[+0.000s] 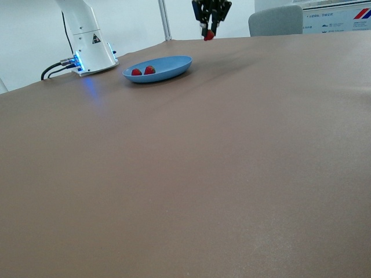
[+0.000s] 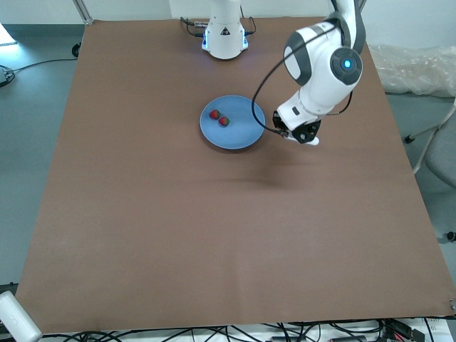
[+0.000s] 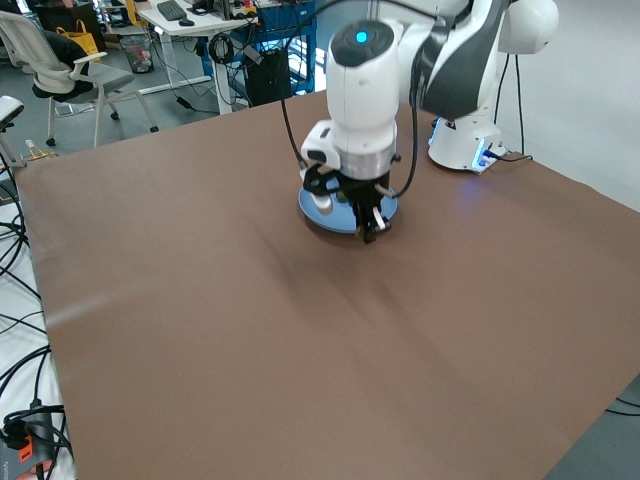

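Observation:
A blue plate holds two strawberries, seen also in the top view as red fruit on the dish. My gripper hangs above the table beside the plate, shut on a red strawberry. In the left view the arm's head hides the fingers; in the right view the gripper stands in front of the plate and covers much of it.
The brown table is otherwise clear. A white robot base with cables stands behind the plate. Cables run along the near edge in the left view, and a grey chair is beside the table on the right.

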